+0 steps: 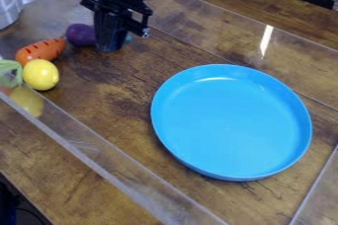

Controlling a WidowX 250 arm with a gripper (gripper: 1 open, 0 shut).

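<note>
My dark gripper [111, 37] is low over the wooden surface at the upper left, beside a purple eggplant-like toy [81, 35] that it partly hides. Its fingertips look close together; whether anything is between them is hard to see. An orange carrot [43, 51] and a yellow lemon-like toy [40, 74] lie at the left, with a pale green item [8, 72] at the edge.
A large blue plate [231, 120] covers much of the right side. The wooden surface [211, 22] above it is bare. A clear plastic rim runs along the lower left.
</note>
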